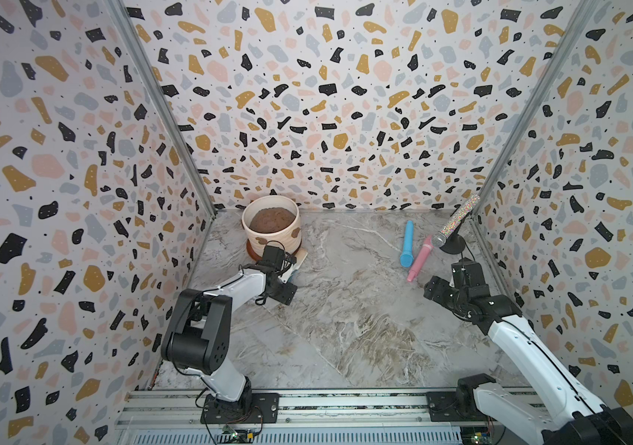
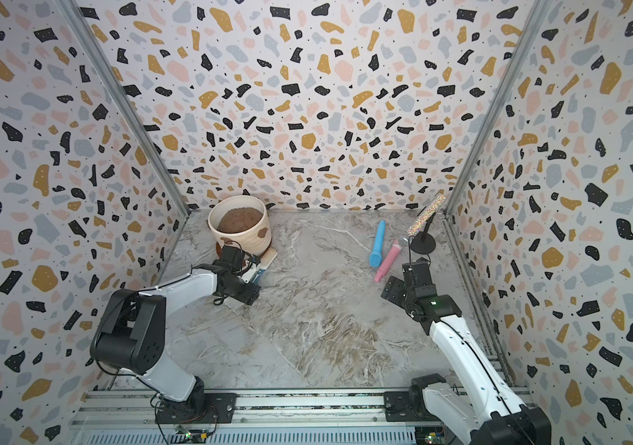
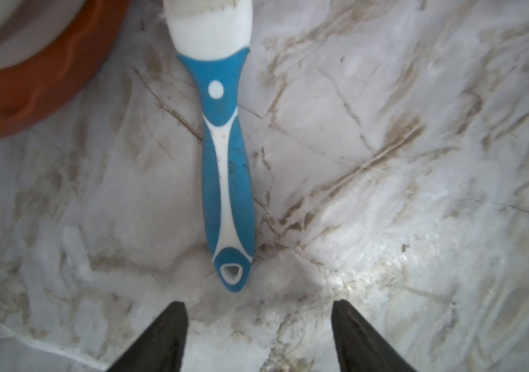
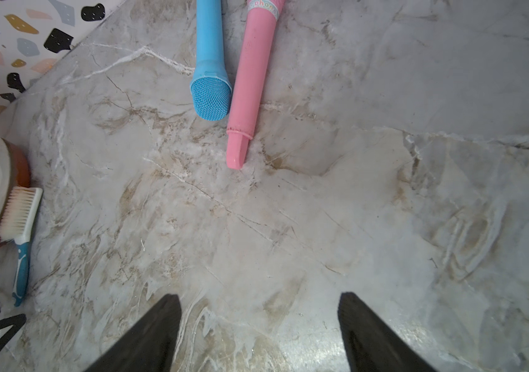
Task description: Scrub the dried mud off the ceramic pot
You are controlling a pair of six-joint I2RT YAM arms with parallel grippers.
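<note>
The cream ceramic pot (image 1: 279,240), marked with brown mud patches (image 1: 289,239) and filled with brown soil, stands on a terracotta saucer (image 3: 60,80) at the back left. A scrub brush (image 3: 227,167) with a blue and white handle lies on the table beside the saucer, its bristles (image 4: 15,214) close against the saucer's edge. Above the table, just off the handle's end, my left gripper stands open with nothing between its fingers. Over bare table on the right side, my right gripper is open and empty.
A blue microphone (image 1: 407,244) and a pink one (image 1: 420,258) lie at the right back. Behind them a glittery microphone (image 1: 459,220) rests on a black stand (image 2: 422,243). The table's middle is clear.
</note>
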